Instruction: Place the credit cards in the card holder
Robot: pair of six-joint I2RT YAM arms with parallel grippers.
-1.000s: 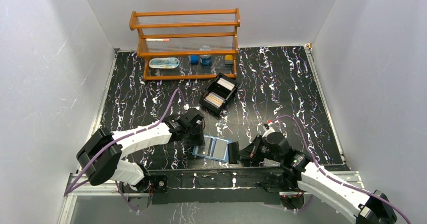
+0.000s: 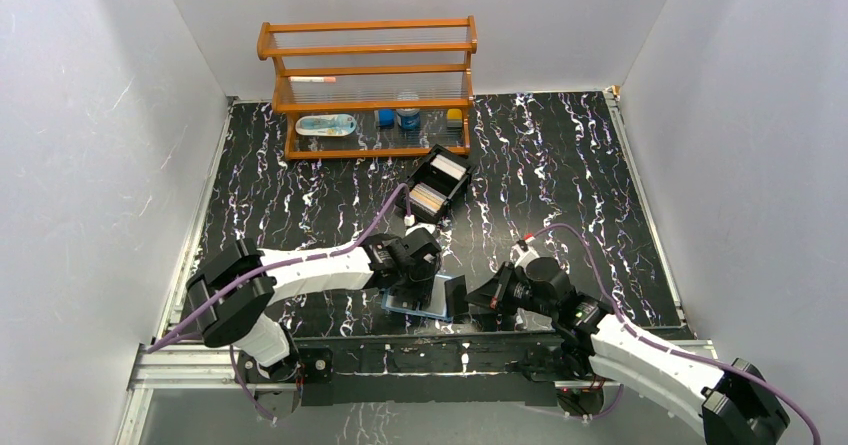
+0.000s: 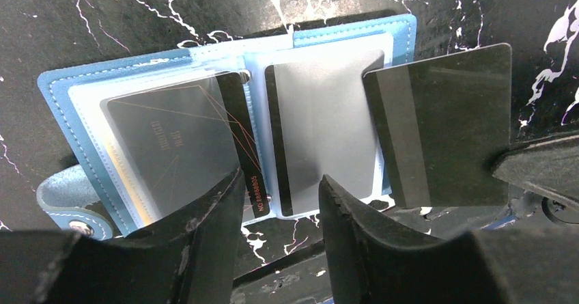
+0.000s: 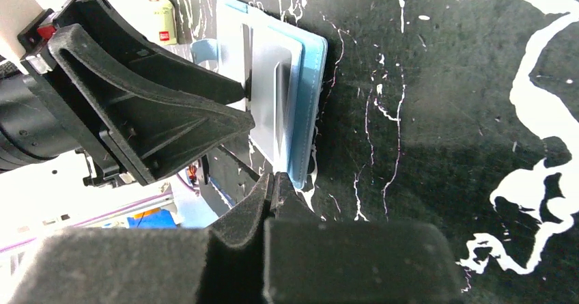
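The light-blue card holder (image 3: 61,95) lies open and flat on the dark marbled table. Its left side carries a clear pocket (image 3: 164,130) printed with thin lines and a number; its right side shows a grey panel (image 3: 328,126) with a dark stripe. Just above the holder, my left gripper points down at its middle, part open, with no card visible between its fingers. A black card (image 3: 450,126) with a grey stripe overlaps the holder's right edge, its far side pinched in my right gripper. Seen from the right wrist, that card (image 4: 280,106) is nearly edge-on.
A black box (image 2: 436,183) with several cards inside stands behind the arms. Behind it is a wooden rack (image 2: 370,105) holding small items. The table's right side is open, and a rail (image 2: 400,357) runs along the front edge.
My left gripper has swung right and forward, from the holder's left side to over its middle. The right gripper with the black card has shifted slightly left, closer to the holder.
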